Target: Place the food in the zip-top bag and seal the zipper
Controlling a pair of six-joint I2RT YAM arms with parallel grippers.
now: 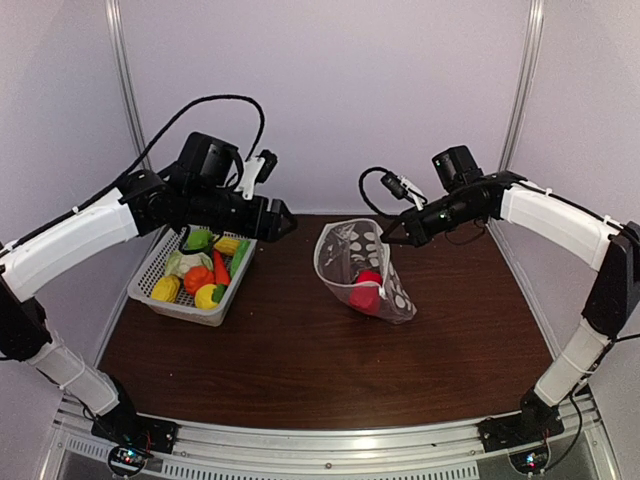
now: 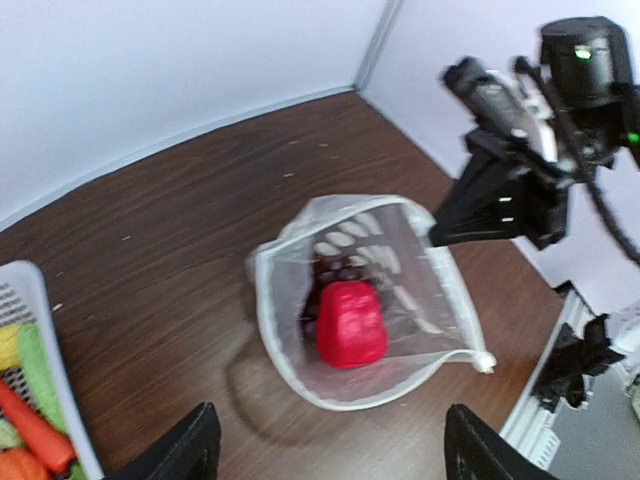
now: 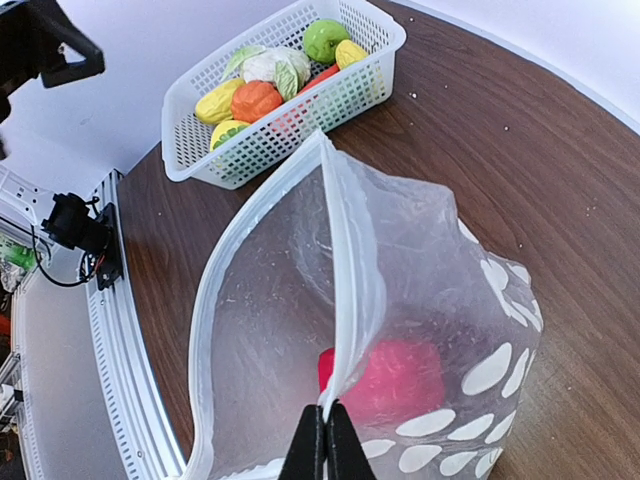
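Observation:
The clear zip top bag stands with its mouth wide open near the middle of the table, white ovals printed on one side. Inside it rests a red food piece, also visible through the plastic in the right wrist view. My right gripper is shut on the bag's rim, holding that edge up. Off to the left of the bag, in the air near the basket, my left gripper has its fingers apart. In the left wrist view nothing sits between those fingers.
A white basket at the left holds several toy vegetables, among them an orange pumpkin, a cabbage and a carrot. Bare wood surrounds the bag at the front and right.

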